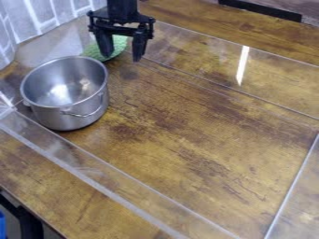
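My black gripper hangs at the top left over a green, textured item, partly hiding it. The fingers are open and hold nothing. A large steel pot with side handles stands on the wooden table at the left, in front of the gripper and the green item.
Crumpled clear plastic lies along the far left. Transparent strips or panels cross the table's right and lower parts. The middle and right of the table are otherwise clear.
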